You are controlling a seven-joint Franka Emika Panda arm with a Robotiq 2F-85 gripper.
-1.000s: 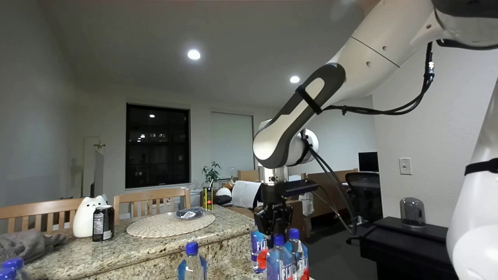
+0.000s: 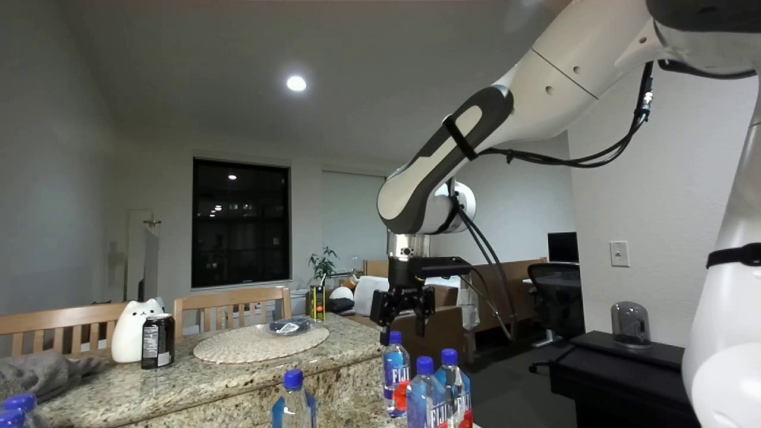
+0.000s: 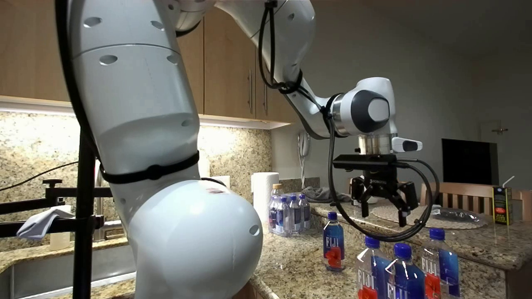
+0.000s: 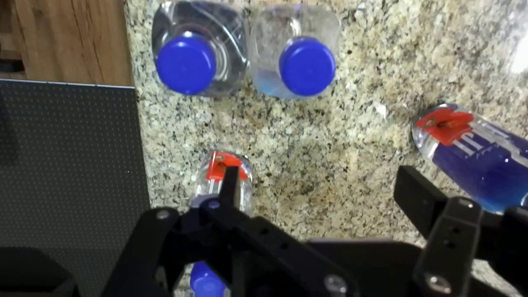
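Note:
My gripper [image 3: 384,215] points down with its fingers open, above a group of FIJI water bottles with blue caps. In exterior view 1 the gripper [image 2: 403,331] hangs just over and behind one bottle [image 2: 396,374]; two more bottles [image 2: 426,396] stand close together to its right. Seen from the wrist, bare counter lies between the fingertips. A bottle [image 4: 218,170] is partly covered by the left finger, while another bottle [image 4: 475,153] lies beyond the right finger. Two capped bottles, one [image 4: 186,64] beside the other [image 4: 307,67], stand near the top of the view.
A separate bottle [image 3: 333,244] stands left of the group. Several bottles [image 3: 289,214] crowd near the paper towel roll [image 3: 264,192]. The raised granite counter [image 2: 274,367] carries a woven mat [image 2: 235,346], a black can [image 2: 157,342] and a white cat figure [image 2: 132,331].
In exterior view 1 my gripper has risen and moved left, uncovering the cap of the bottle below it. The visible bottles have stayed in place.

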